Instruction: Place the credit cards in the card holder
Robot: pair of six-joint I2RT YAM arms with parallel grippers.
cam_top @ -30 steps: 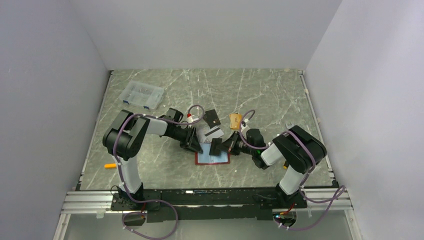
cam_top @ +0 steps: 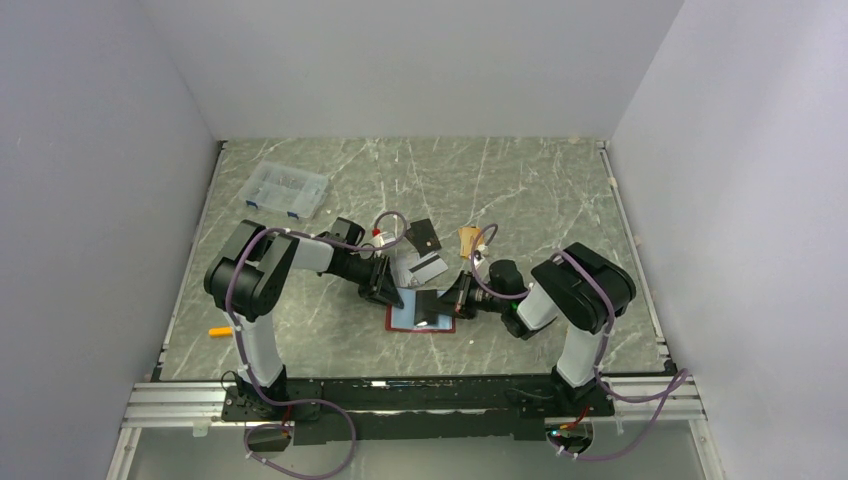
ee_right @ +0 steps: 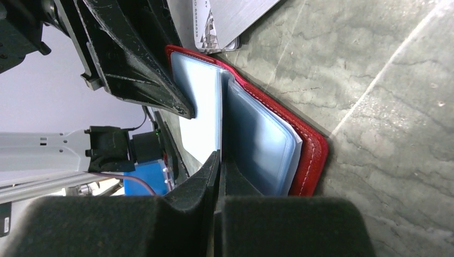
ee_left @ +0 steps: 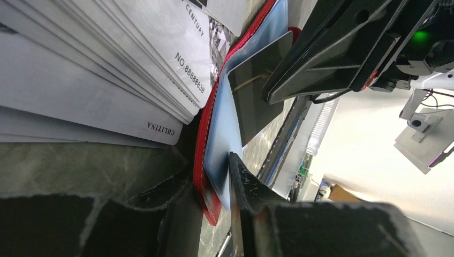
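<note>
The open red card holder (cam_top: 400, 325) with pale blue sleeves lies at the table's front centre. My left gripper is shut on its edge. My right gripper is shut over the sleeves; a thin edge runs up from its fingertips. A dark card (ee_left: 254, 85) is over the blue sleeve, held in the right gripper. A fanned pile of silver-white cards (cam_top: 425, 268) lies just behind the holder.
A dark card (cam_top: 423, 235) and a tan piece (cam_top: 470, 242) lie farther back. A clear plastic box (cam_top: 283, 188) is at back left, an orange object (cam_top: 220, 331) at left. The back right table is clear.
My right gripper has moved slightly left and toward the front, along with the dark card over the holder. The holder has shifted slightly left; the left arm is nearly still.
</note>
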